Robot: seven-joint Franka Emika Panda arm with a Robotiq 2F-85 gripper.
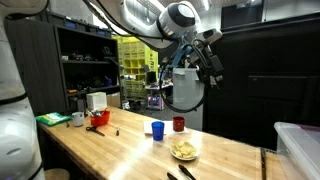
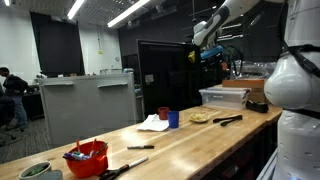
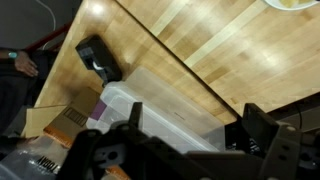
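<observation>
High above the table, my gripper (image 1: 211, 62) stands open, its fingers apart with nothing between them. The wrist view has its dark fingers (image 3: 134, 128) along the bottom edge, over the border between the wooden table and a clear bin (image 3: 165, 100). A plate of yellowish food (image 1: 184, 150) rests on the table, well below the gripper. Behind it are a blue cup (image 1: 158, 131) and a red mug (image 1: 179, 124). In the wrist view only a bit of the plate (image 3: 288, 5) shows at the top right.
A red container of utensils (image 1: 98, 117) is at the table's far left. White cloth or paper (image 2: 153, 123) lies near the cups. Dark-handled tools (image 1: 187, 172) lie near the front. Beside the bin in the wrist view are a black object (image 3: 98, 58) and cardboard boxes (image 3: 62, 128).
</observation>
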